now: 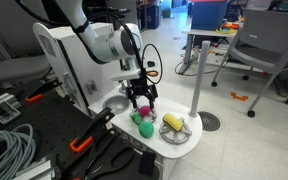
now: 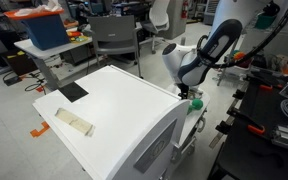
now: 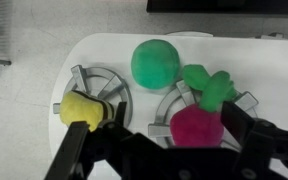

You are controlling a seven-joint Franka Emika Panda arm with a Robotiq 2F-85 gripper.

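Note:
In the wrist view my gripper is open, its dark fingers apart on either side of a round pink toy (image 3: 197, 128). That toy rests on a grey burner (image 3: 162, 130), and a green lobed toy (image 3: 214, 90) lies against its upper right. A green ball (image 3: 155, 63) sits on the white surface just above the burner. Toward the left, a yellow toy (image 3: 84, 108) lies on a second burner (image 3: 106, 82). From outside, my gripper (image 1: 142, 99) points down low over the pink toy (image 1: 144, 112); whether it touches is unclear.
A toy sink bowl (image 1: 116, 103) with a faucet (image 1: 134, 86) lies beside the burners. A white post (image 1: 200, 78) rises at the back edge of the white board. Dark rails and cables (image 1: 9, 150) occupy the front left. Open floor lies to the right.

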